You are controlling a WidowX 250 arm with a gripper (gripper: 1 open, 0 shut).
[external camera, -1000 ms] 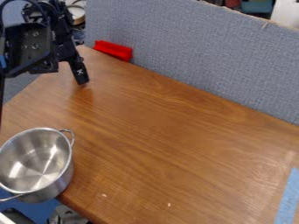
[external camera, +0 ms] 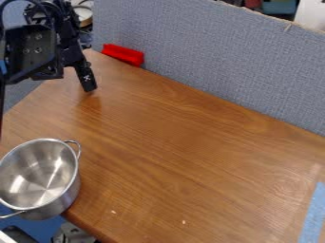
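Note:
My black gripper hangs at the upper left, low over the wooden table; its fingertips are small in this view and it appears open, with nothing visible in it. A red object lies behind it to the right, against the grey padded wall. A steel pot with wire handles sits at the lower left, well apart from the gripper.
The grey padded wall runs along the back of the table. A light blue strip lies at the right edge. The middle and right of the table are clear.

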